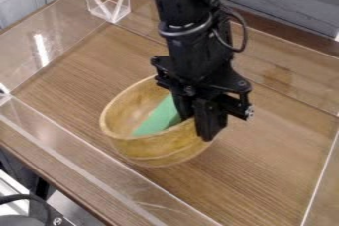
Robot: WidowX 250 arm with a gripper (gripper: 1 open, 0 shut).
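Observation:
A black robot gripper [203, 111] reaches down from the top centre over a yellow wooden bowl [149, 145]. Its tip is at the bowl's right rim, shut on the bowl; the fingertips themselves are hard to make out against the dark housing. A green object [158, 116] lies inside the bowl, partly hidden by the gripper.
The wooden tabletop [252, 185] is clear to the right and at the upper left. A small white wire-like stand [109, 3] is at the back left. Clear edging runs along the near left, with dark cables beyond it.

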